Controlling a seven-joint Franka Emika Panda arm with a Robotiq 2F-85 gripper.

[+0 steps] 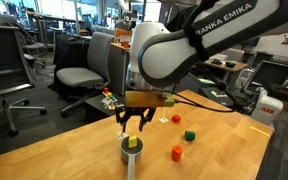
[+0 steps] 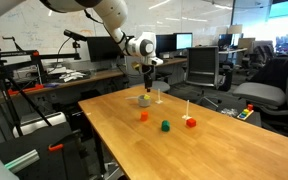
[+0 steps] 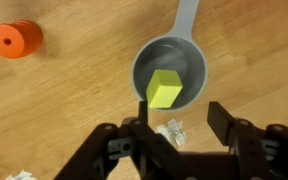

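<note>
A grey pan with a long handle rests on the wooden table, and a yellow-green block is within its rim in the wrist view. In exterior view 1 the yellow block shows at the top of the pan. Above it is my gripper. Seen from the wrist, my gripper has its fingers partly open, one fingertip to the right of the block, with nothing held between them.
An orange-red cylinder stands away from the pan. Also on the table are a green object and a red object. Bare wood lies left of the pan.
</note>
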